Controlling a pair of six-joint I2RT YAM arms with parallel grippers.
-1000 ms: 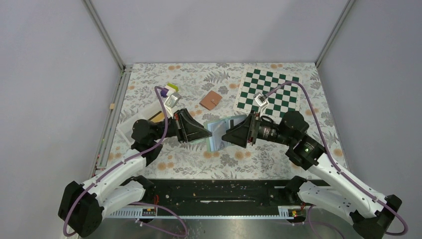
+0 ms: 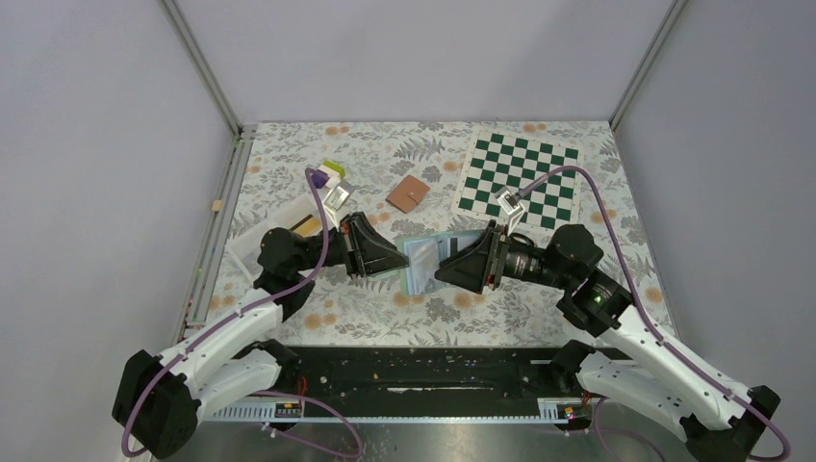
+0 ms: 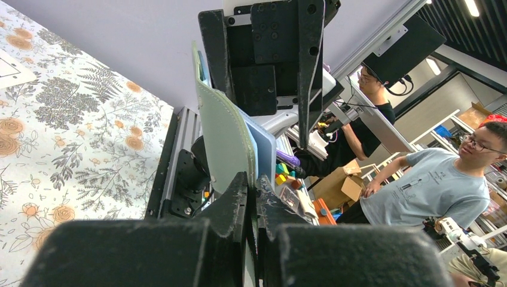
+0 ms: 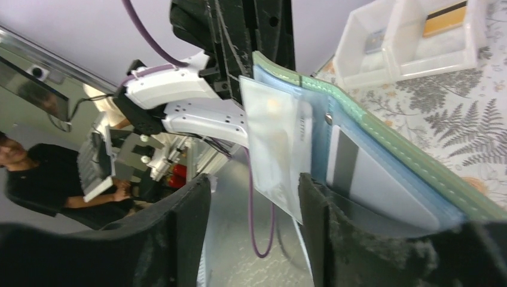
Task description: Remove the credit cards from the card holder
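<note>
A pale green card holder (image 3: 224,131) with a light blue inside is spread open between the arms, held up off the table. My left gripper is shut on its edge. In the right wrist view the clear sleeve flap (image 4: 272,137) stands out from the holder. A white card with a dark stripe (image 4: 345,161) shows in the blue pocket behind it. My right gripper is partly open at the flap's lower edge, its right finger (image 4: 320,209) close to the pocket. I see no card gripped between its fingers.
On the table lie a brown wallet (image 2: 408,193) and a green-and-white chessboard (image 2: 520,178). A white divided box with an orange card inside stands at the left, partly behind the left arm. The front middle of the table is clear.
Over the last second my right gripper has shifted slightly right and toward the front, and the opened holder looks spread a little wider. The left arm has hardly moved.
</note>
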